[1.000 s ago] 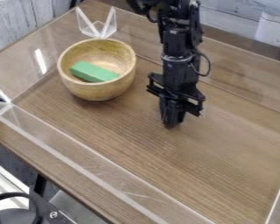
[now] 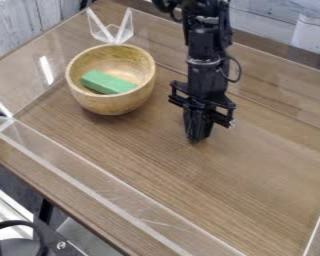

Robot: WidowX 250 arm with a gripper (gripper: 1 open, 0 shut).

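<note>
My black gripper (image 2: pixel 199 130) reaches down from the top centre to the bare wooden table, its fingertips low and close together, looking shut. No object shows clearly between the fingers, though the dark, small detail there is hard to make out. To its left stands a tan bowl (image 2: pixel 128 99) with a green block (image 2: pixel 109 85) lying inside.
A clear V-shaped object (image 2: pixel 111 28) is behind the bowl at the top left. Bare table (image 2: pixel 216 195) fills the front and right. A white item shows at the top right edge, and a black cable lies at the bottom left.
My gripper has shifted very slightly, staying low over the same spot. The bowl and green block look unchanged.
</note>
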